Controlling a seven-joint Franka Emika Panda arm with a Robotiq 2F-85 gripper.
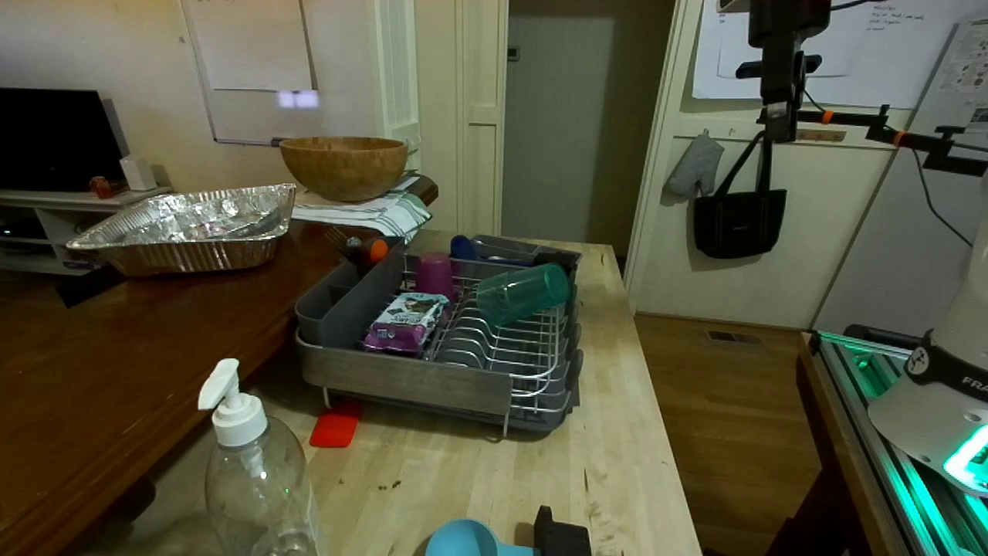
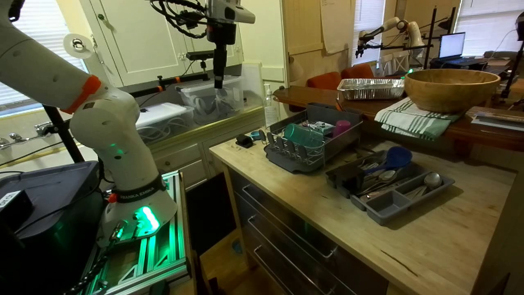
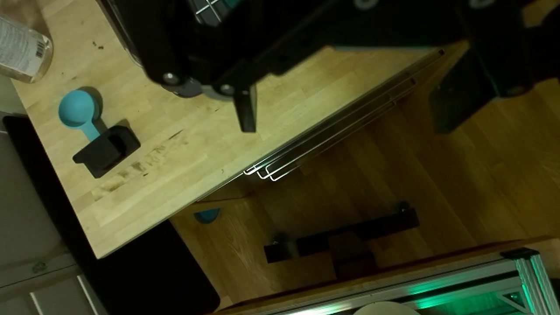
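Observation:
High above the counter's front edge hangs my gripper, open, its two fingers far apart with only counter and floor visible below them. Exterior view 1 has the gripper [image 1: 783,125] at upper right, well clear of the dish rack [image 1: 417,378]. In the rack are a teal cup [image 1: 523,295] on its side, a purple cup [image 1: 434,275] and a purple-and-white packet [image 1: 405,321]. A blue scoop [image 3: 78,109] lies on the counter, its handle reaching under or into a black block [image 3: 107,150]; I cannot tell which.
A clear pump bottle [image 1: 255,477] stands near the rack, and a red piece [image 1: 335,425] lies beside it. The grey cutlery tray [image 2: 388,205] holds utensils. A wooden bowl [image 2: 444,91] and foil pan [image 2: 371,89] occupy the dark table. The counter's front corner is bare.

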